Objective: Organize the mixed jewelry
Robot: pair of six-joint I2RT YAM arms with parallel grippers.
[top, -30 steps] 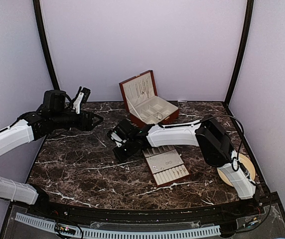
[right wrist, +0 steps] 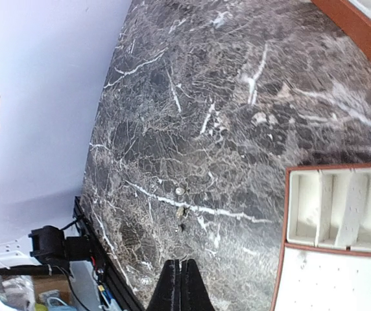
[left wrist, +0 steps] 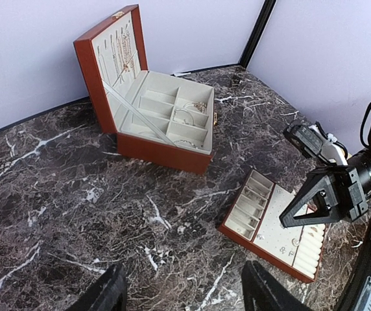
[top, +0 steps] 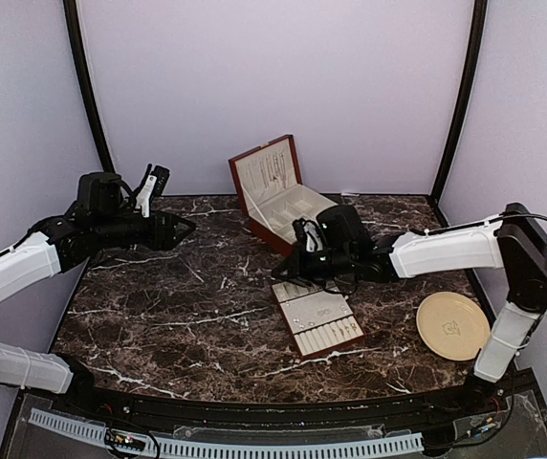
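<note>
The open red jewelry box (top: 264,232) stands at the back, necklaces (left wrist: 124,52) hung in its lid and bracelets (left wrist: 184,116) in its compartments. In front lies the red-rimmed tray (top: 297,346) with small slots, a pale pad and ring rolls; small pieces (top: 325,311) rest on the pad. My right gripper is shut, with nothing showing between its fingers, above the tray's left side. A few tiny pieces (right wrist: 180,191) lie on the marble in the right wrist view. Over the table's left part, my left gripper hangs open and empty.
A round beige plate (top: 453,327) sits at the right edge. The marble table (top: 178,316) is largely bare at left and front. Walls (top: 517,143) close off the sides and back.
My right arm has swung to the right and back, from the bare marble left of the tray to over the tray's upper part. The left arm has barely shifted.
</note>
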